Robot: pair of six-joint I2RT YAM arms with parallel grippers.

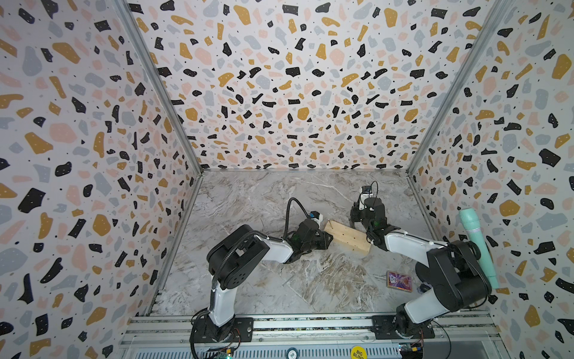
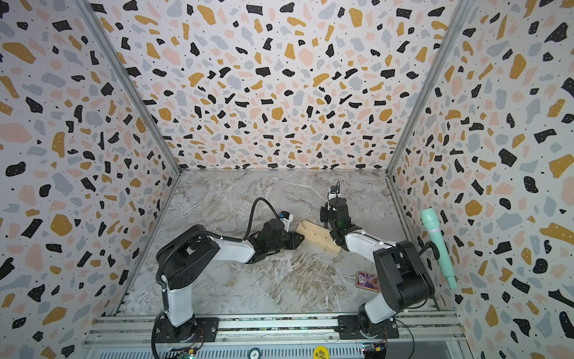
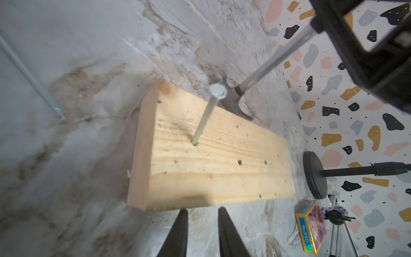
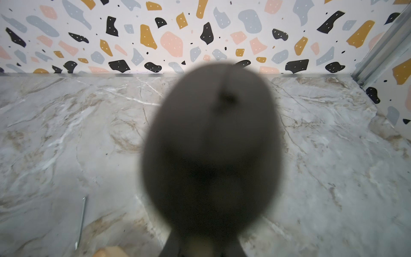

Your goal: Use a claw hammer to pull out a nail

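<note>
A pine block stands on the table with a nail upright in it, seen in the left wrist view. Behind that nail is the claw hammer's metal head; whether it touches the nail is unclear. My right gripper is shut on the hammer, whose blurred dark handle end fills the middle of the right wrist view. My left gripper is at the block's near left end, its fingers low in its wrist view; whether they touch the block is hidden.
A loose nail lies left of the block. A small box lies front right, near a dark round-based object. The table is clear at left and back.
</note>
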